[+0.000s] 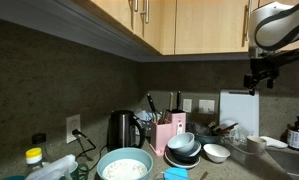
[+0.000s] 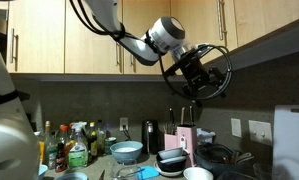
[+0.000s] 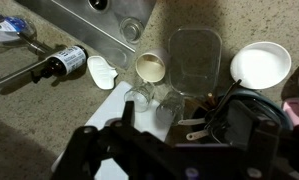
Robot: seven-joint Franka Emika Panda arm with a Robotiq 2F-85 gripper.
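Note:
My gripper (image 1: 260,86) hangs high at the right in exterior view 1, well above the counter, with its two fingers apart and nothing seen between them. From above, the wrist view shows a clear rectangular container (image 3: 195,60), a cream cup (image 3: 150,67), several clear glasses (image 3: 140,97) and a white bowl (image 3: 260,65). A dark drying rack (image 3: 251,108) holding utensils is partly covered by the gripper's dark parts. A pale blue bowl (image 1: 125,165) and stacked bowls (image 1: 183,146) stand farther left in exterior view 1.
Upper cabinets (image 1: 204,27) overhang the counter. A black kettle (image 1: 122,129) and pink knife block (image 1: 170,128) stand by the wall. The metal sink (image 3: 101,28) has a brown bottle (image 3: 61,63) near it. Several bottles (image 2: 77,148) crowd the counter's other end.

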